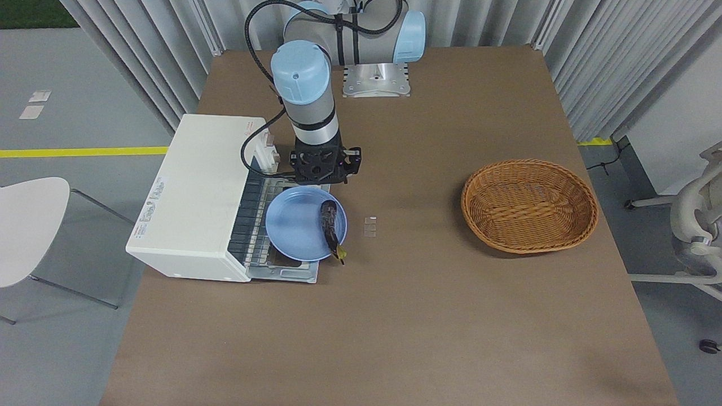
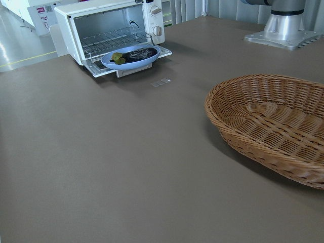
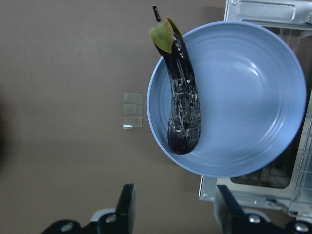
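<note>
A blue plate (image 1: 298,230) rests on the lowered door and rack of a white toaster oven (image 1: 189,189), partly outside it. A dark eggplant with a green cap (image 1: 330,223) lies on the plate's outer side, stem over the rim; in the wrist view the eggplant (image 3: 183,112) is upright in frame on the plate (image 3: 234,107). My gripper is open above, behind the plate, nothing between its fingers. In the front view the arm's end hangs over the back of the plate.
A round wicker basket (image 1: 529,206) stands on the right of the brown table (image 1: 406,325). The table between oven and basket is bare apart from small clear tape pieces (image 1: 370,226). Chairs stand off both sides.
</note>
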